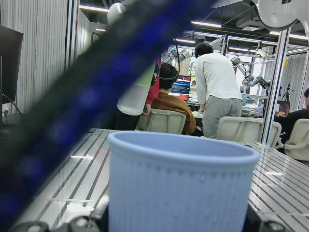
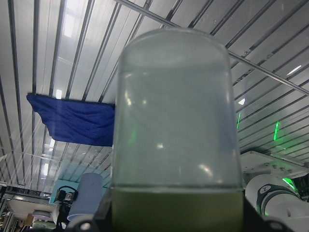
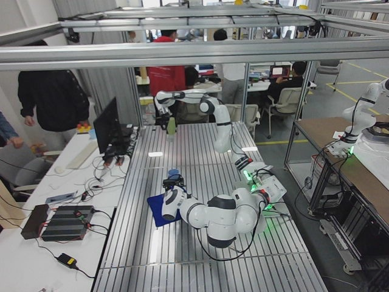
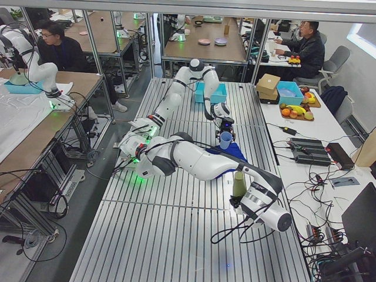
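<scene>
A light blue cup (image 1: 181, 188) is held in my left gripper (image 3: 173, 184), low over the blue cloth (image 3: 156, 210) on the slatted metal table; it also shows in the camera right view (image 4: 225, 139). My right gripper (image 4: 238, 200) is shut on a green bottle (image 4: 239, 184) with a translucent end, held raised at the far side of the camera left view (image 3: 171, 129). In the right wrist view the bottle (image 2: 177, 130) fills the middle, and the cup and cloth lie beyond it.
The metal table (image 3: 140, 255) is mostly clear. A cyan bin (image 4: 214, 93) stands at one end. A white side table with a monitor (image 3: 106, 126), black boxes (image 3: 68, 222) and cables runs alongside. Overhead frame bars cross the workspace.
</scene>
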